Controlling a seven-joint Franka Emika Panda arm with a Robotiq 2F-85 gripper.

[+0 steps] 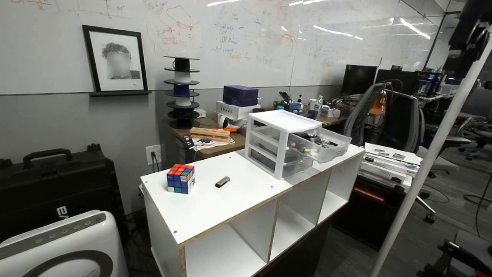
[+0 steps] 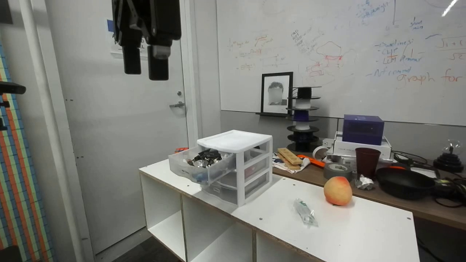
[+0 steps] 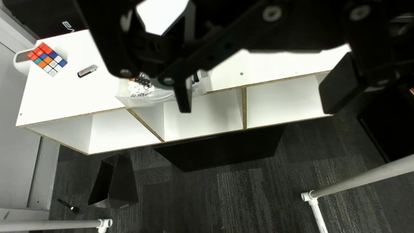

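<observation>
My gripper (image 2: pixel 146 70) hangs high in exterior view 2, up and to the left of the drawer unit. Its black fingertips stand apart with nothing between them; in the wrist view one fingertip (image 3: pixel 183 95) is left of centre, the other far right. A clear three-drawer unit (image 1: pixel 283 120) with a white top stands on the white shelf (image 1: pixel 226 203). Its top drawer (image 2: pixel 188 170) is pulled out and holds dark, jumbled small items. On the shelf lie a Rubik's cube (image 1: pixel 180 179) and a USB stick (image 1: pixel 222 182). Beyond the unit's other side are a peach (image 2: pixel 337 190) and a clear plastic packet (image 2: pixel 305 212).
Behind the shelf, a brown desk (image 2: pixel 393 197) carries a black pan (image 2: pixel 404 182), a roll of tape (image 2: pixel 337 170) and boxes. A white pole (image 1: pixel 429 166) rises in front of the shelf. Bare shelf top surrounds the cube and stick.
</observation>
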